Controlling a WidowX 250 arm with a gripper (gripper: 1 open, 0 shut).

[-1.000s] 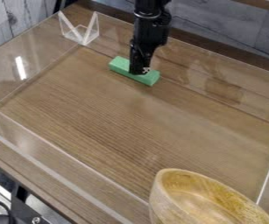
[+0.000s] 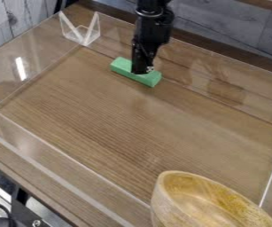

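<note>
A flat green block lies on the wooden table near the back middle. My black gripper comes down from the top over it, its tip at or just above the block's middle, partly covering it. The fingers look close together; nothing can be made out between them.
A yellow bowl-like container sits at the front right. Clear plastic pieces stand at the back left and left edge. The wooden table is clear across the middle and right, with a wall behind.
</note>
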